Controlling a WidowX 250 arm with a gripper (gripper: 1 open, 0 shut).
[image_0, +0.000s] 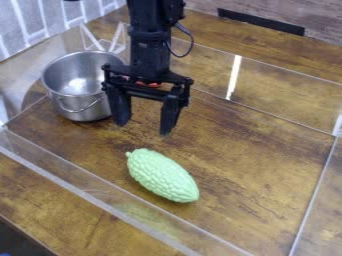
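Observation:
My black gripper (144, 115) hangs open over the wooden surface in the upper middle of the camera view, with nothing visible between its two fingers. Below it and slightly right lies a pale green, bumpy bitter-melon-like object (163, 175), tilted diagonally. A steel pot (78, 80) with a wire handle stands to the left, just behind the gripper's left finger. Part of a small red object (150, 84) shows behind the gripper, mostly hidden.
The wooden floor (261, 130) is otherwise clear to the right and behind. Clear low edges border the area on the left, front and right, and a white railing stands at the top left.

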